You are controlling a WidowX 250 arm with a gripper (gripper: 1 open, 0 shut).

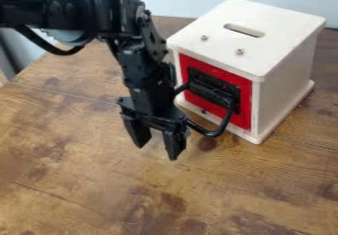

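A white wooden box point(271, 56) with a slot on top stands at the right, a red panel point(200, 52) with black hardware on its front. My gripper point(156, 138) points down over the bare table just left of the box, its fingers apart with nothing seen between them. A black U-shaped handle reaches out from the black hardware on the red panel toward the gripper.
The wooden table point(93, 195) is clear in the foreground and at the left. A pale wall and the table's back edge show behind the arm at the upper left.
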